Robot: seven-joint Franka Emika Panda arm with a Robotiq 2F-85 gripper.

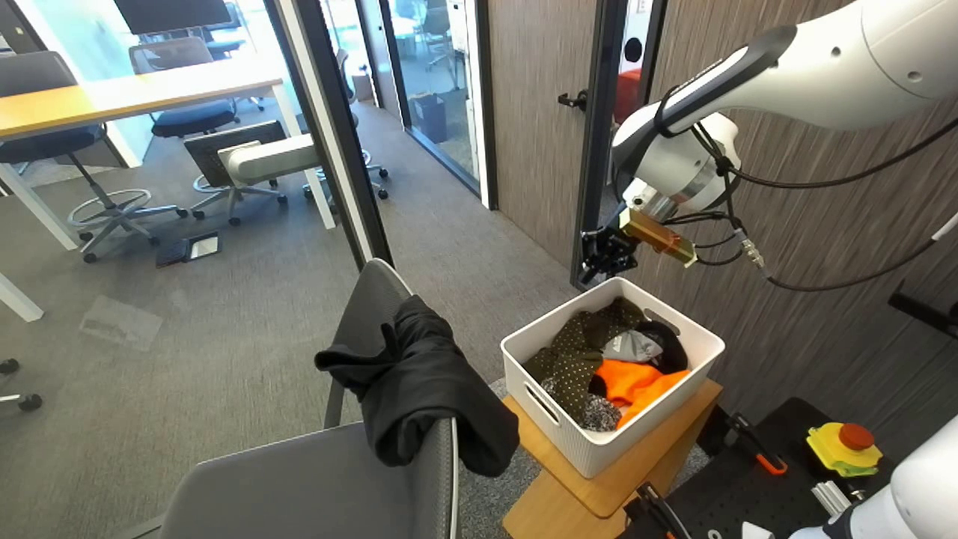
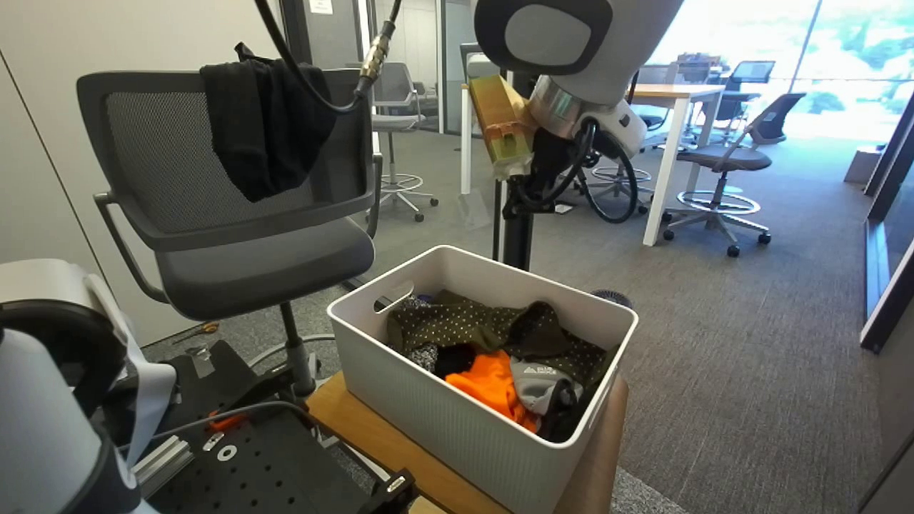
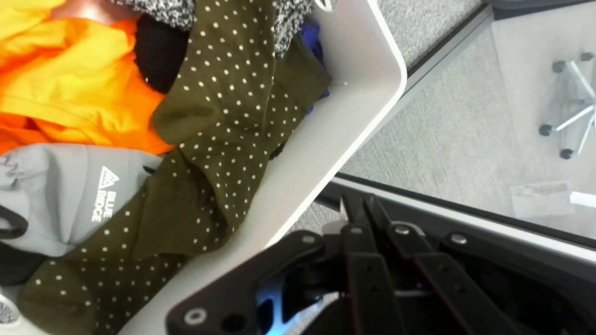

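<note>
My gripper is shut, with nothing showing between its fingers. It hangs above the far edge of the white basket (image 1: 552, 442), clear of the clothes, as exterior view 1 shows. Inside the basket lie a dark olive polka-dot cloth (image 3: 229, 106), an orange cloth (image 3: 72, 83) and a grey piece (image 3: 67, 192) printed "BLUE RIDGE". Some black and speckled fabric (image 3: 167, 11) shows among them. A black garment (image 1: 422, 377) is draped over the backrest of the grey chair (image 1: 287, 494).
The basket stands on a small wooden stand (image 1: 597, 489). A black tool plate (image 2: 265, 471) with loose parts and a yellow box with a red button (image 1: 846, 446) are near the robot's base. Open carpet lies beyond the basket.
</note>
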